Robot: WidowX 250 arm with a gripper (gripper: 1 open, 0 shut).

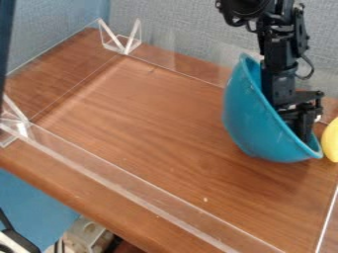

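Note:
A teal bowl [248, 119] stands tilted on its side at the right of the wooden tabletop, its opening turned toward the back right. My black gripper [298, 111] reaches down from above into the bowl's right part, at its rim; the fingertips are partly hidden by the bowl, so whether they touch it is unclear. A yellow object [330, 140] sits at the right edge of the view, beside the bowl.
The wooden table [145, 148] is clear across its middle and left. Clear low panels with white corner brackets [119, 40] border it. A grey wall stands behind, and cables lie below the front left.

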